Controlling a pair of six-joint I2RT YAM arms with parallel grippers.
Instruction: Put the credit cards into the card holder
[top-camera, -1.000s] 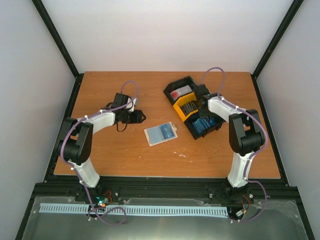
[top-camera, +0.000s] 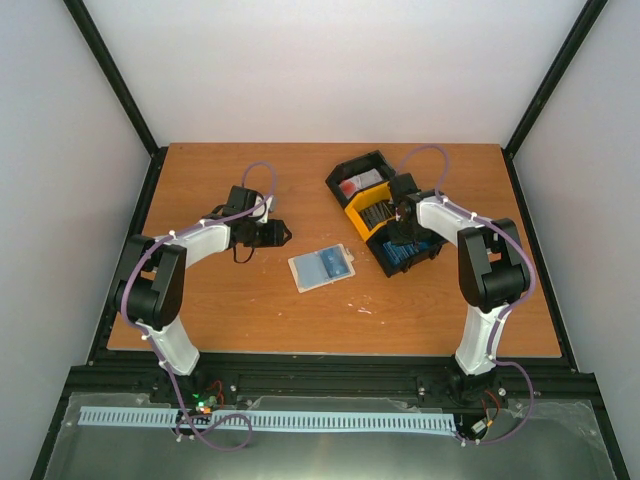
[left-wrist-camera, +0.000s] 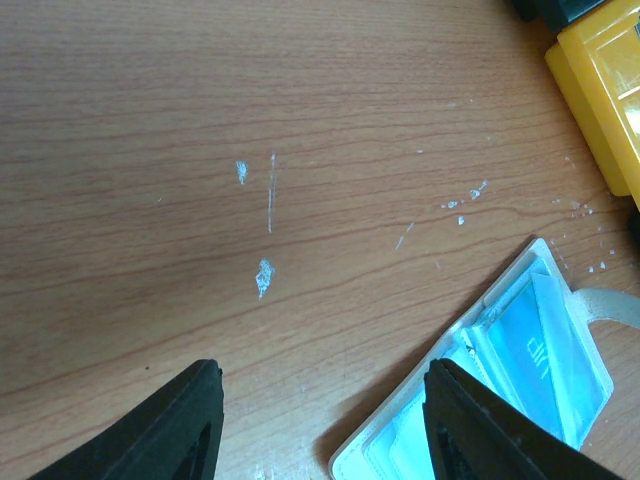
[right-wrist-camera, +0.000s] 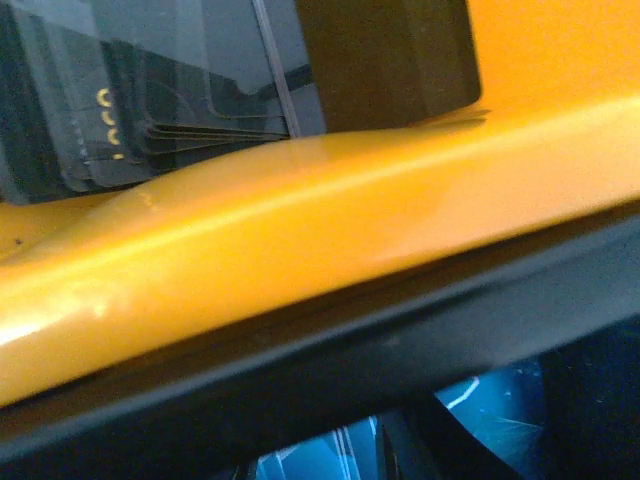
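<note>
The pale blue card holder (top-camera: 308, 270) lies flat near the table's middle; part of it (left-wrist-camera: 540, 350) shows at the lower right of the left wrist view. My left gripper (top-camera: 286, 236) hangs to its upper left, open and empty, with a wide gap between its fingers. Over the blue cards (top-camera: 398, 253) in the front black bin is my right gripper (top-camera: 402, 236). In the right wrist view, its fingers (right-wrist-camera: 395, 450) reach down among blue cards (right-wrist-camera: 350, 455) behind the bin wall, standing apart. Whether a card touches them is hard to see.
Joined to the front bin are a yellow bin (top-camera: 361, 222) of dark cards (right-wrist-camera: 210, 80) and a black bin (top-camera: 340, 180) with red and white cards (top-camera: 361, 182). Their raised walls stand close around the right gripper. The table's left and front are clear.
Compared with about a second ago, the right gripper has shifted slightly down and left over the blue cards, covering more of them. The left arm and the card holder have stayed put.
</note>
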